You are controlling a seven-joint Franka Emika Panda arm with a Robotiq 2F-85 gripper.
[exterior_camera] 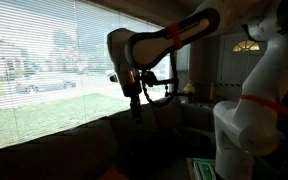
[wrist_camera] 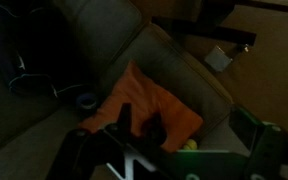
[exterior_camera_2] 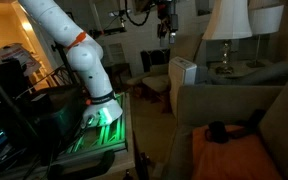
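My gripper hangs above a sofa, its two dark fingers standing wide apart at the lower edge of the wrist view. Nothing shows held between them. Below lies an orange cloth (wrist_camera: 126,97) on the seat, with a dark object (wrist_camera: 155,130) and a small yellow item (wrist_camera: 190,145) on or beside it. The other exterior view shows the cloth (exterior_camera_2: 234,158) spread on the sofa, a dark item (exterior_camera_2: 220,131) at its back edge. High in the first exterior view, the gripper (exterior_camera: 135,108) points down, well clear of the seat.
A window with blinds (exterior_camera: 59,65) stands behind the sofa (exterior_camera: 59,155). Lamps (exterior_camera_2: 227,22) and a pale box-like object (exterior_camera_2: 182,73) are beyond the sofa's arm. A dark bundle (wrist_camera: 24,50) lies at the wrist view's upper left. The room is dim.
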